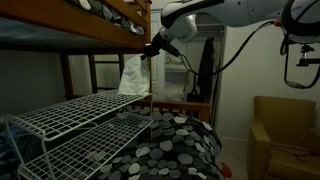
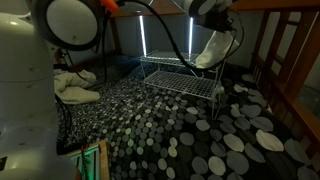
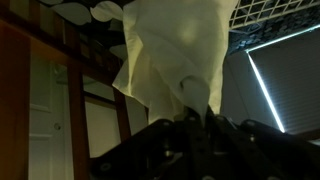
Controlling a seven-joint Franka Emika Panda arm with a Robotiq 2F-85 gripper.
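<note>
A white cloth hangs from my gripper, its lower end by the far end of the upper shelf of a white wire rack. In the wrist view the cloth is gathered between the fingers, where my gripper is shut on it; the fingertips are dark and hard to make out. In the second exterior view the cloth drapes down beside the rack's rear right corner. Both shelves of the rack look empty.
The rack stands on a bed with a dark dotted cover. A wooden bunk frame passes overhead at left, and wooden rails rise at right. A brown armchair stands apart at right.
</note>
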